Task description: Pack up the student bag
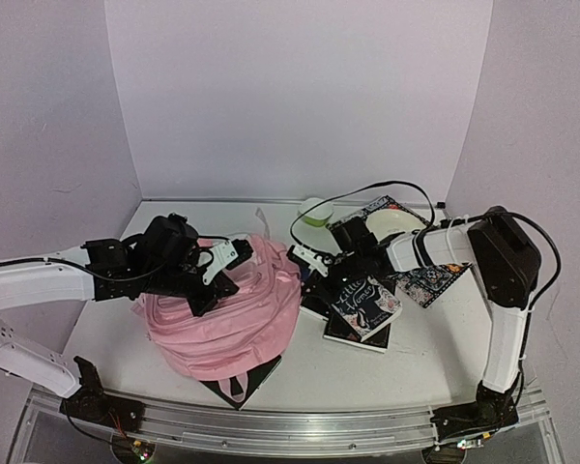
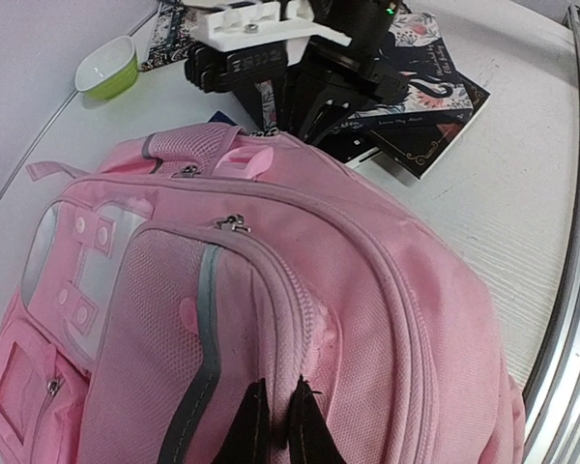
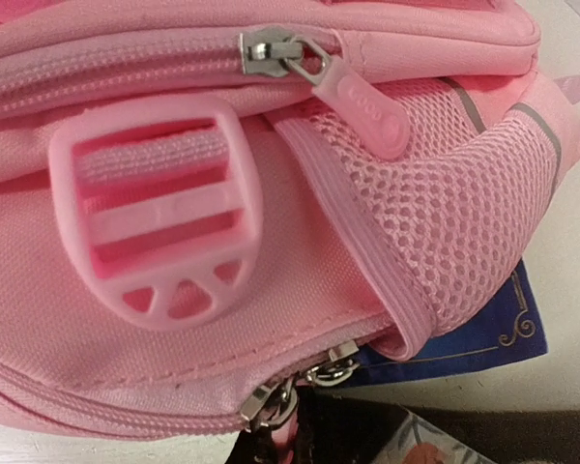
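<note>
The pink student bag lies on the left half of the table. In the left wrist view, a piped edge of the bag runs between the fingers of my left gripper, which is shut on it. At the bag's right end is my right gripper, low in the right wrist view. Pink material shows between its fingers just below a metal zipper slider; it appears shut on that zipper's pull. A second slider sits close by. The bag's inside is mostly hidden.
Right of the bag, a floral-covered book rests on a black book. A blue item lies partly under the bag. Behind are a green-and-white bowl, a pale plate and dark patterned items. The front right table is clear.
</note>
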